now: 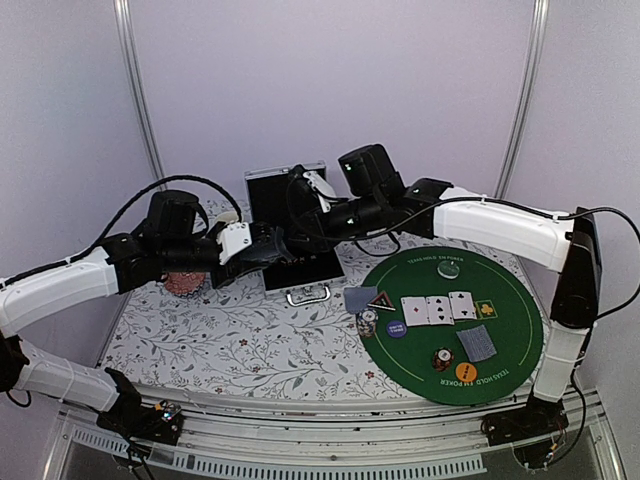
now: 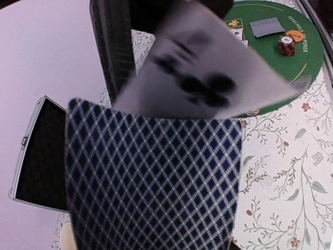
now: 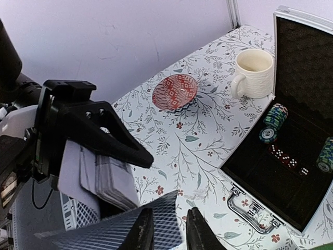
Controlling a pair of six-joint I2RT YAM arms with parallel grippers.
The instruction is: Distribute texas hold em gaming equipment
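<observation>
My left gripper (image 1: 255,250) is shut on a deck of cards (image 2: 153,177), blue checked backs toward its wrist camera. A blurred face-up card (image 2: 197,78) stands just beyond the deck. My right gripper (image 1: 300,215) hovers close by over the chip case; in its wrist view a blurred card (image 3: 151,229) is at the bottom, and whether the fingers grip it is unclear. The green mat (image 1: 430,370) holds three face-up cards (image 1: 438,310), face-down cards (image 1: 475,343) and chip stacks (image 1: 442,358).
The open case (image 3: 296,192) with chips and dice stands at the back centre, a mug (image 3: 252,73) and red bowl (image 3: 174,91) to its left. The cloth's front left is clear.
</observation>
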